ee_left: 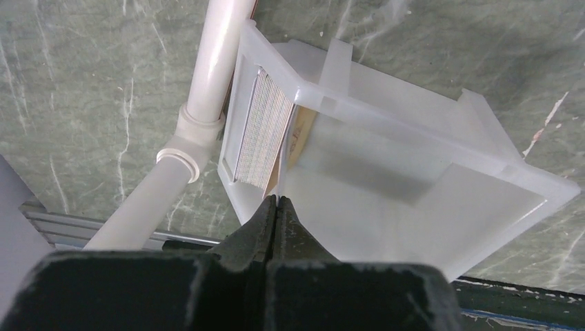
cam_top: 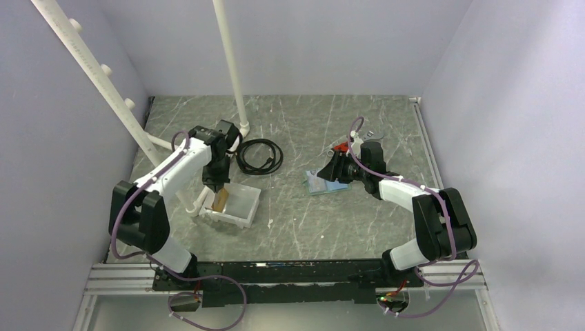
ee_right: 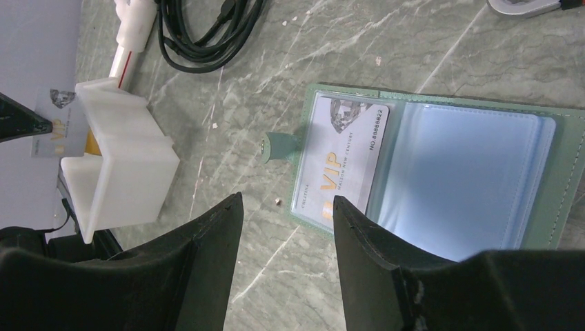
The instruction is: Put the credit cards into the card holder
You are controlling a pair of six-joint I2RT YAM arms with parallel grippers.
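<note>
In the left wrist view, my left gripper is shut, pinching a thin card that shows nearly edge-on. The right wrist view shows this card as pale with a gold VIP print, raised at the white box. A stack of cards stands on edge in the box's narrow end. On the table lies the green card holder, spread flat, with a VIP card at its left side and a pale blue panel at its right. Above it, my right gripper stands open and empty.
The white box sits beside a white pipe. A tan piece leans inside it near the stack. A coiled black cable lies behind. Between box and holder the table is mostly clear.
</note>
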